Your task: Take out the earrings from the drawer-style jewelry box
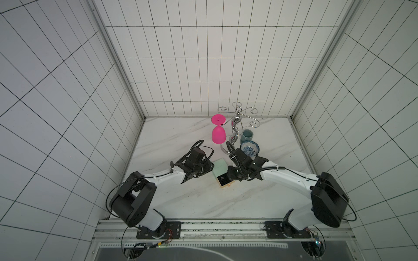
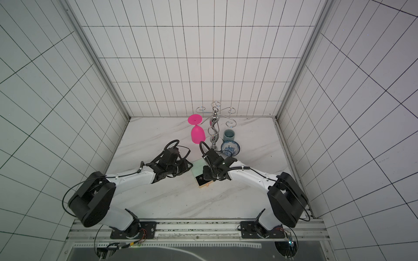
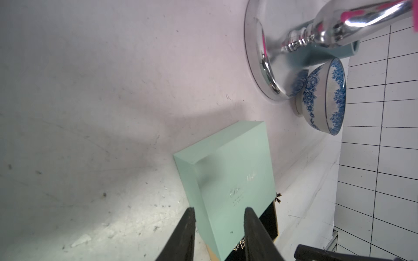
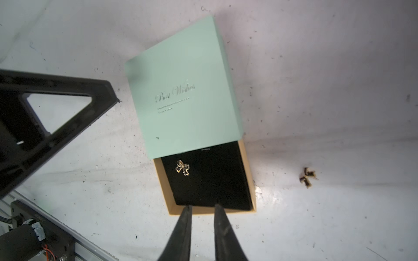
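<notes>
A mint jewelry box (image 4: 182, 100) lies on the table, its drawer (image 4: 248, 174) pulled out toward the front, showing black lining with a bow-shaped earring (image 4: 182, 167) at its upper left. A second bow piece (image 4: 308, 176) lies on the table beside the drawer, in the right wrist view. My left gripper hangs left of the box; its fingers are a little apart, and what is between them is unclear. My right gripper is over the drawer's front, fingertips apart, nothing visible between them.
Behind the box stand a chrome stand (image 1: 237, 114) with a pink goblet (image 1: 218, 134), a blue-patterned bowl (image 1: 249, 148) and a teal cup (image 1: 246, 134). The table (image 1: 161, 134) is clear at left and far right.
</notes>
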